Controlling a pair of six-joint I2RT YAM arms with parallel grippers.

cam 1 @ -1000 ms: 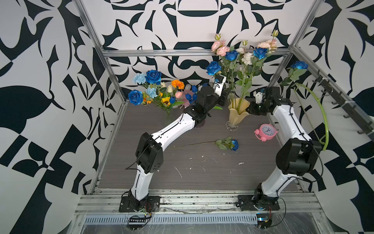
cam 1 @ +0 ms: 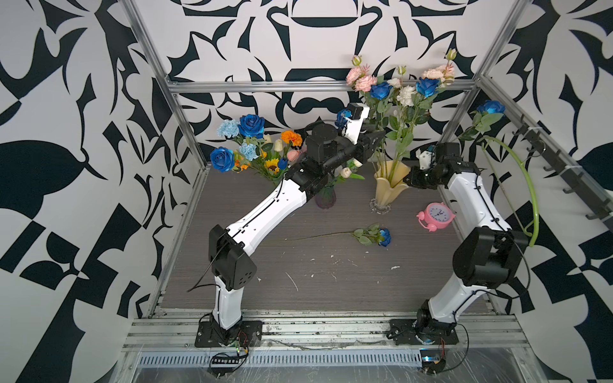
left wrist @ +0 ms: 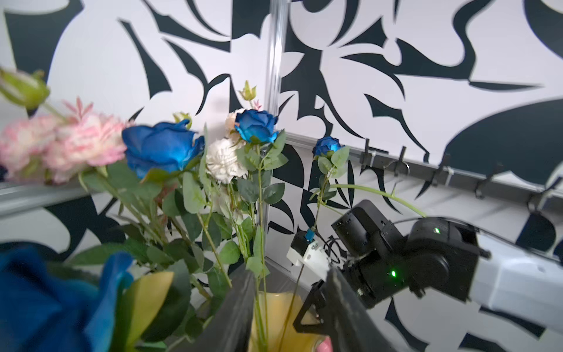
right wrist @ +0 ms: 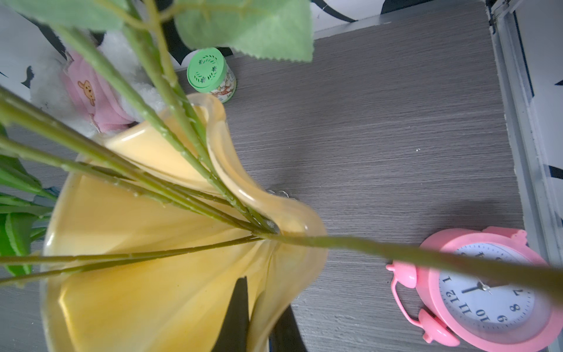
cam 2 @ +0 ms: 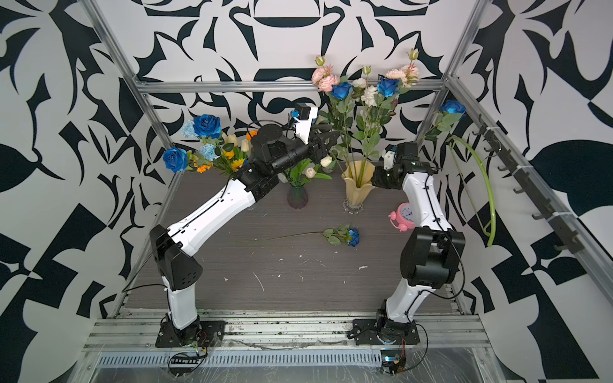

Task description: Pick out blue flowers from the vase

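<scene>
The cream fluted vase (cam 1: 390,182) stands upright at the back right with tall pink, white and blue flowers. Two blue roses, the left one (cam 1: 381,90) and the right one (cam 1: 427,86), rise above it; another blue rose (cam 1: 491,107) leans far out to the right. A lower blue rose (cam 1: 343,118) is partly hidden behind my left arm. My left gripper is open near the stems, a gap between its fingers. My right gripper is shut on the vase's rim. One blue rose (cam 1: 384,237) lies on the table, its stem pointing left.
A pink alarm clock (cam 1: 438,215) sits right of the vase. Mixed flowers, including a sunflower (cam 1: 273,165), stand at the back left, and a dark purple vase (cam 1: 325,198) is under my left arm. The front of the table is mostly clear.
My left gripper has risen and moved slightly back, its elbow swinging left. The low blue rose beside it has shifted and is now partly covered. The right arm stays put.
</scene>
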